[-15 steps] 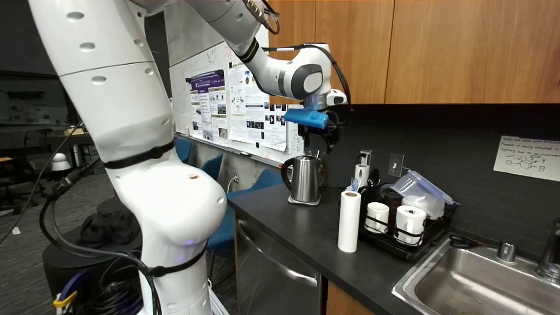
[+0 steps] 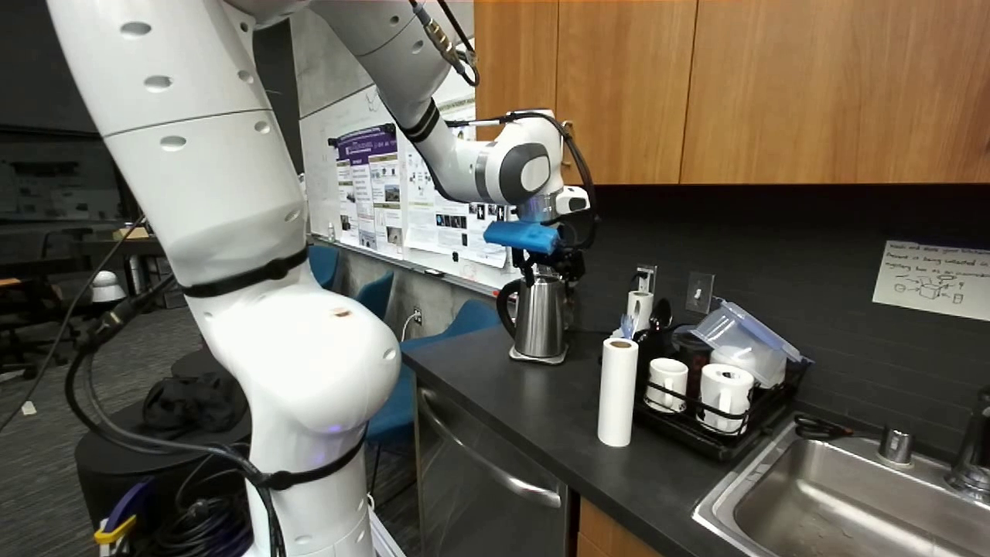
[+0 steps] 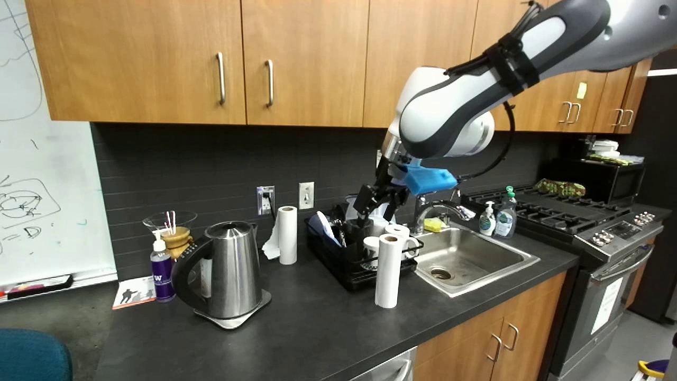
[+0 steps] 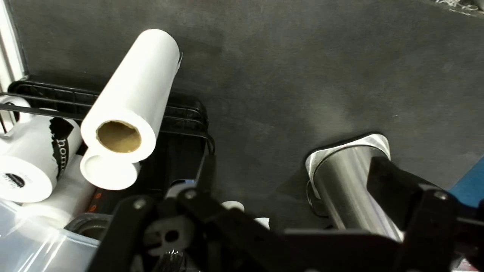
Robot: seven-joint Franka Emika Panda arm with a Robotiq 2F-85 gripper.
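My gripper [image 2: 553, 273] stands open above the dark counter, with nothing between its fingers. In exterior view 2 the gripper [image 3: 375, 208] overlaps the dish rack, pointing down and tilted. A steel kettle [image 3: 236, 270] with a black handle sits upright on its base, left of the gripper in that view. From the wrist, one finger [image 4: 392, 188] partly covers the kettle [image 4: 347, 181]. An upright white paper roll [image 2: 616, 394] stands apart from the gripper, by the rack; its hollow end shows in the wrist view.
The black dish rack [image 2: 691, 415] holds white mugs [image 2: 725, 394] and a clear plastic container [image 2: 742, 339]. Beyond it lies the sink [image 2: 854, 492]. Wooden cabinets [image 2: 789, 93] hang over the counter. Open counter [image 3: 304, 324] lies between the kettle and the paper roll.
My gripper has come down and moved left in exterior view 1, so that it overlaps the kettle's top there. The kettle, paper roll and rack have not moved.
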